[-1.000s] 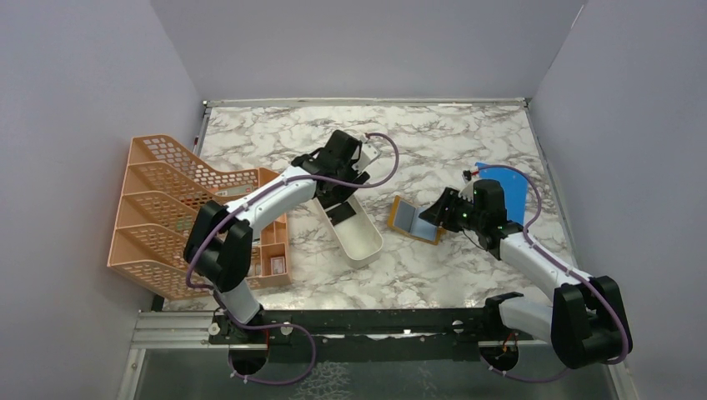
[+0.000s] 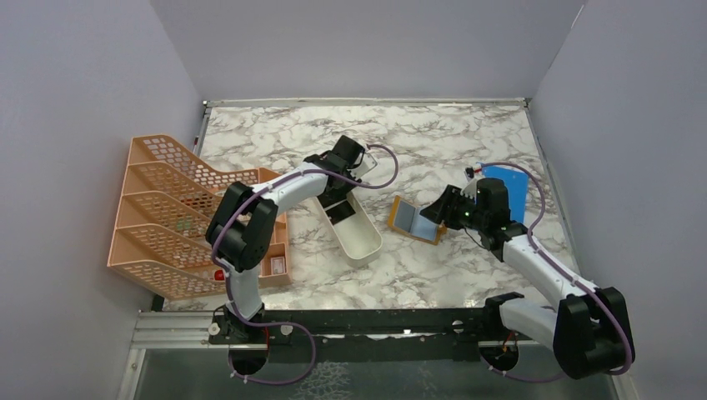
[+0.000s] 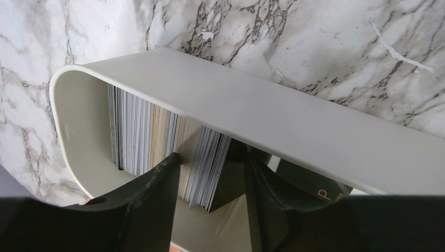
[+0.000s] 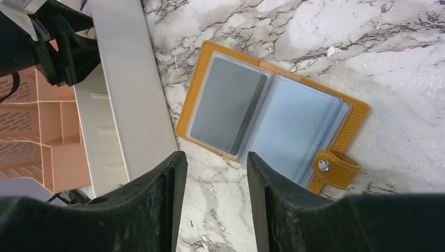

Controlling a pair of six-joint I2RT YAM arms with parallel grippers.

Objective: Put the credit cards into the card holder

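Note:
In the left wrist view, a tight row of credit cards point(image 3: 136, 131) stands on edge inside a long white box point(image 3: 131, 73). Over the row's near end is my left gripper, its fingers apart, with the last cards and a dark card face showing in the gap; whether they touch the cards I cannot tell. The tan-edged card holder point(image 4: 209, 52) lies unfolded on the table, with a grey sleeve on one side and a pale blue one on the other. Above its snap-strap side, my right gripper is open and empty.
An orange compartment rack point(image 2: 158, 242) stands left of the white box. Under the right arm lies a blue sheet point(image 2: 515, 187). Another dark card point(image 3: 315, 184) sits past a divider in the box. Marble table at the back is clear.
My left gripper has come slightly forward and right over the white box, its arm shifting right. The right arm has barely moved, and the holder and box stay in place.

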